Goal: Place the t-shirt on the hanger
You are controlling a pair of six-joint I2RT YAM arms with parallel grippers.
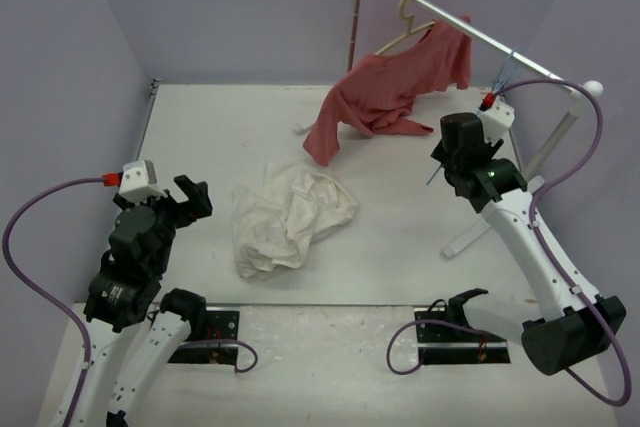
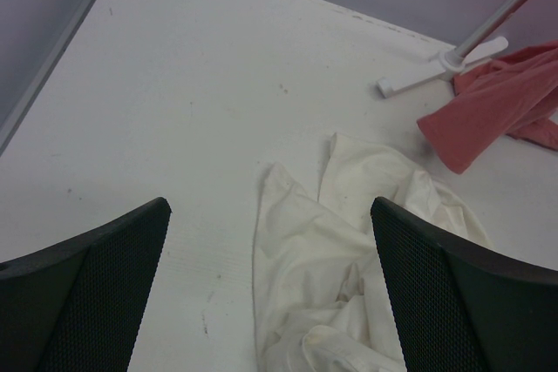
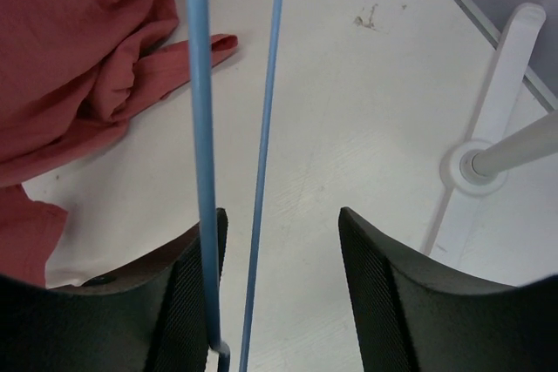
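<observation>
Crumpled on the table is a cream t-shirt (image 1: 292, 217), part of it also in the left wrist view. A blue hanger (image 1: 508, 65) hangs at the right end of the rail, mostly hidden by my right arm in the top view. In the right wrist view, one blue bar of this hanger (image 3: 203, 128) crosses in front of the left finger and another runs between the fingers. My right gripper is open, its fingers apart and not closed on the bars. Left of the t-shirt my left gripper hovers open and empty.
A white rail (image 1: 470, 27) runs diagonally across the back right. From it a pinkish-red garment (image 1: 400, 82) drapes off a wooden hanger (image 1: 404, 35), its lower end on the table. The rack's white foot (image 1: 468, 237) lies right. The table's left side is clear.
</observation>
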